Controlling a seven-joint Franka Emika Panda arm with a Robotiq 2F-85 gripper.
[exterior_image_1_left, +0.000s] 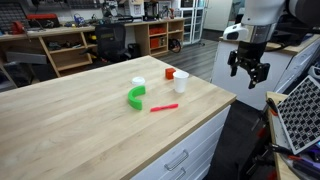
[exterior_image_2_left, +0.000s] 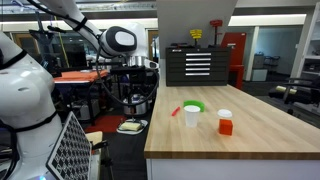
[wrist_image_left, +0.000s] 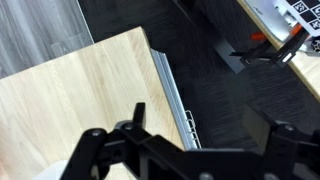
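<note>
Out past the table's corner, over the gap beside it, my gripper (exterior_image_1_left: 248, 72) stands open. Nothing lies between its fingers in the wrist view. On the wooden tabletop (exterior_image_1_left: 80, 110) are a green curved piece (exterior_image_1_left: 136, 97), a red bar (exterior_image_1_left: 164, 108), a white cup (exterior_image_1_left: 181, 77), a red block (exterior_image_1_left: 169, 73) and a low white round item (exterior_image_1_left: 138, 81). The second exterior view shows the white cup (exterior_image_2_left: 192, 116) and red block (exterior_image_2_left: 225, 127) near the table's edge, apart from the gripper. Only a white edge enters the wrist view's bottom left; I cannot tell what it is.
White drawers (exterior_image_1_left: 185, 155) stand under the tabletop. A slotted dark panel (exterior_image_1_left: 300, 115) is beside the arm at the right. Dark floor (wrist_image_left: 220, 95) lies below the gripper. Much of the table's left half is bare.
</note>
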